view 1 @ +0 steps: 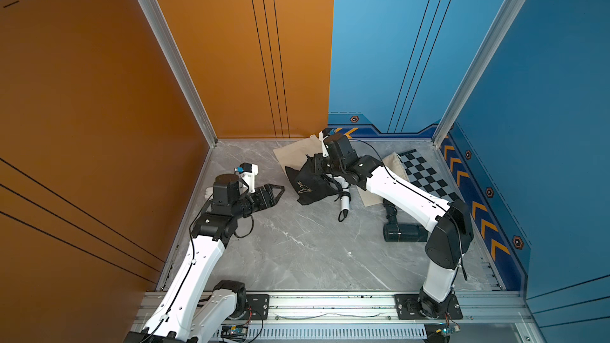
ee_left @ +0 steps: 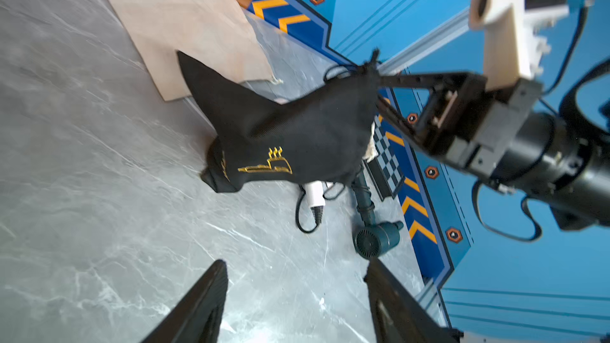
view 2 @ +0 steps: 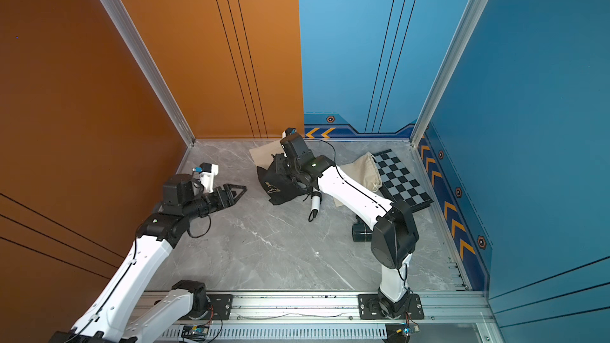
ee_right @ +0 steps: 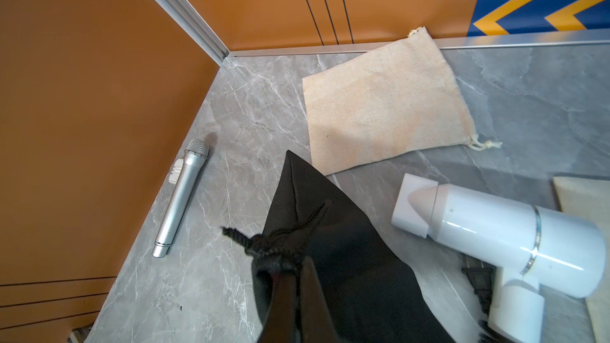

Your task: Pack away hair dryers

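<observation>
A black drawstring bag (ee_left: 286, 146) with a gold print hangs slanting over the table, its rim bunched at my right gripper. In the right wrist view, my right gripper is shut on the black cloth by its knotted cord. No opening of the bag faces the top views, so its contents are hidden. My left gripper (view 1: 279, 191) stands open and empty, left of the bag and apart from it. Right of the bag lies a white hair dryer (ee_right: 495, 228). A dark teal hair dryer (view 1: 403, 233) rests at the right, below my right arm.
One flat beige pouch (ee_right: 387, 98) lies at the back, another beige pouch (view 2: 362, 172) beside a checkered board (view 2: 400, 181). A silver microphone (ee_right: 181, 200) lies near the left wall. The table's front middle (view 1: 317, 254) is bare.
</observation>
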